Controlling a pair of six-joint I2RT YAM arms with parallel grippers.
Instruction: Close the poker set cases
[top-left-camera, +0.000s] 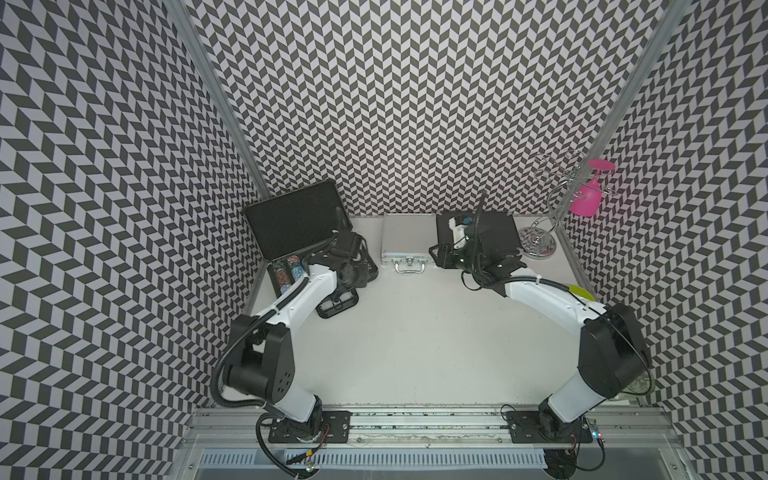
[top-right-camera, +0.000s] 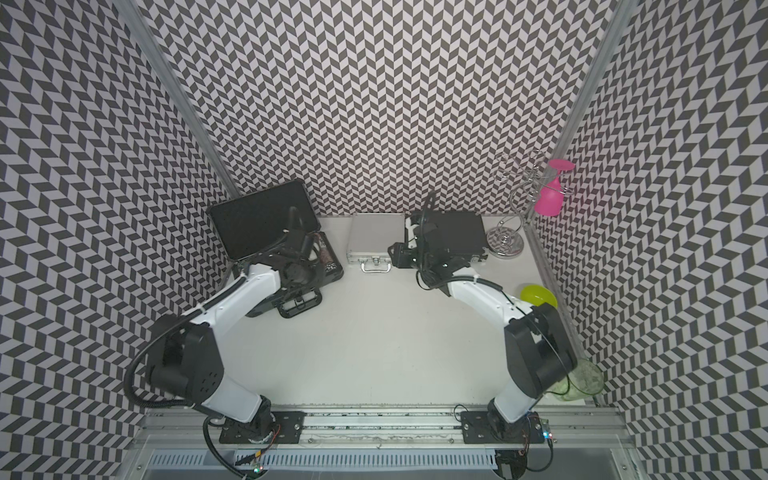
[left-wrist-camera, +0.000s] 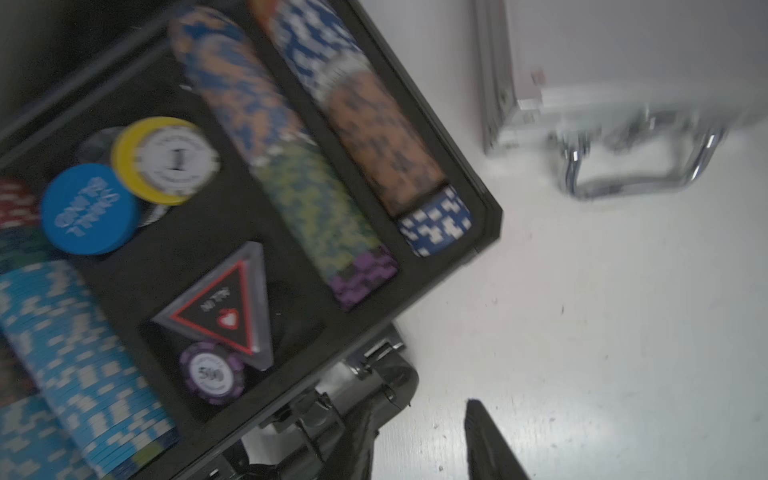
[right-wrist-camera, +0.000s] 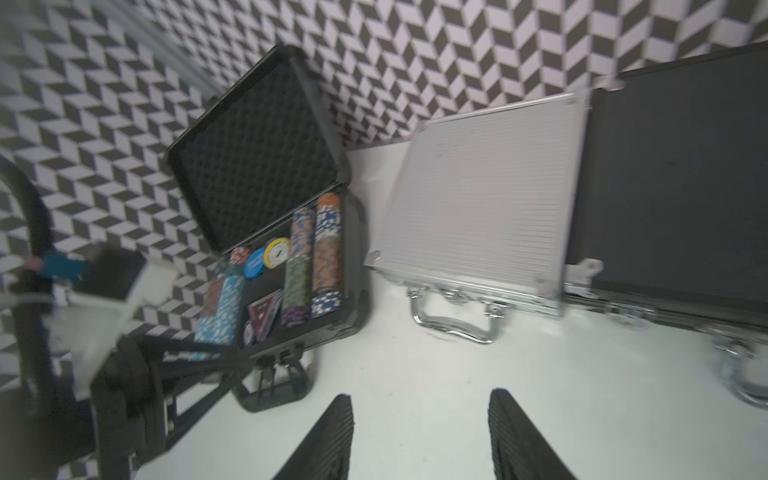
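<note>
At back left stands a black poker case (right-wrist-camera: 254, 144), lid raised, chips (left-wrist-camera: 312, 212) and triangular card piece (left-wrist-camera: 217, 308) showing inside. My left gripper hovers over its front edge, fingers apart and empty. A silver case (right-wrist-camera: 480, 192) lies flat and closed in the middle, handle forward. Beside it on the right is a flat black case (right-wrist-camera: 672, 192), its lid appearing down. My right gripper is above the table before the middle and right cases, open with nothing between its fingers.
A chrome stand (top-left-camera: 537, 240) with a pink object (top-left-camera: 586, 200) occupies the back right corner. A yellow-green item (top-right-camera: 538, 293) lies at the right edge. The front middle of the table is clear.
</note>
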